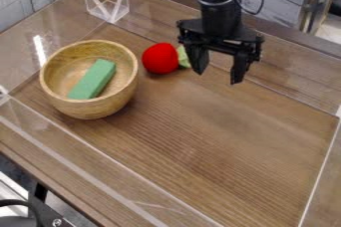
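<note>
The black gripper [216, 58] hangs over the back middle of the wooden table [226, 151], its fingers spread open. Just left of it lies a red toy fruit or vegetable with a light green top, partly behind the gripper. At the left, a round wooden bowl [58, 72] holds a green block [94, 81].
A clear plastic item [110, 4] stands at the back left. The front and right of the table are free. Dark cables show at the lower left corner.
</note>
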